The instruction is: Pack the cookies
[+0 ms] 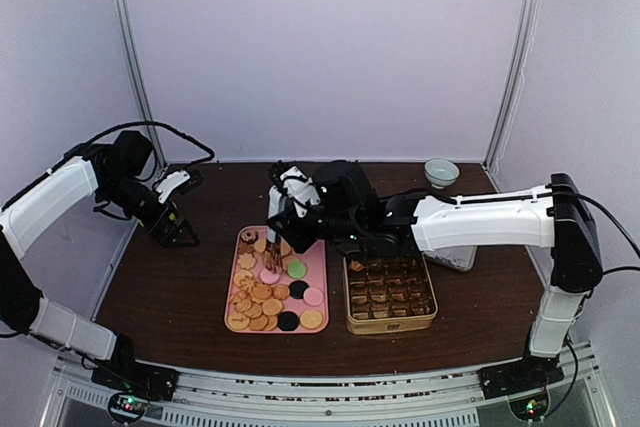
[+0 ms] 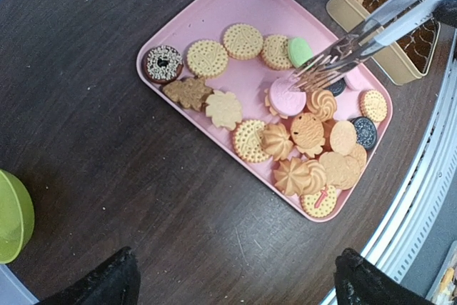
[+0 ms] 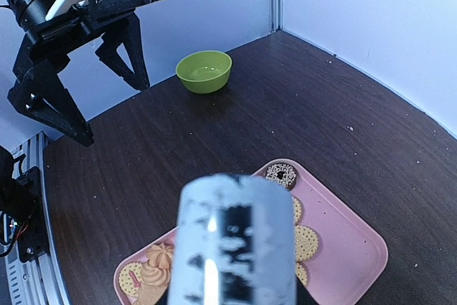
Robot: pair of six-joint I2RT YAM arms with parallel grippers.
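A pink tray (image 1: pixel 318 277) on the dark table carries many loose cookies. My right gripper (image 1: pixel 280 215) is shut on clear tongs, whose slotted tips (image 2: pixel 314 71) reach down over the tray. They overlap a round pink cookie (image 2: pixel 288 98); whether they touch or grip it I cannot tell. The tongs' silvery handle (image 3: pixel 232 241) fills the lower middle of the right wrist view and hides the tips there. Right of the tray stands a tan box (image 1: pixel 390 326) with brown compartments, something orange in its back left one. Away to the left, my left gripper stands open and empty.
A green bowl (image 3: pixel 203 73) sits near the left arm. A pale bowl (image 1: pixel 441 173) stands at the back right, and a clear container (image 1: pixel 460 258) lies behind the box, partly covered by the right arm. Bare table (image 1: pixel 170 317) lies left of the tray.
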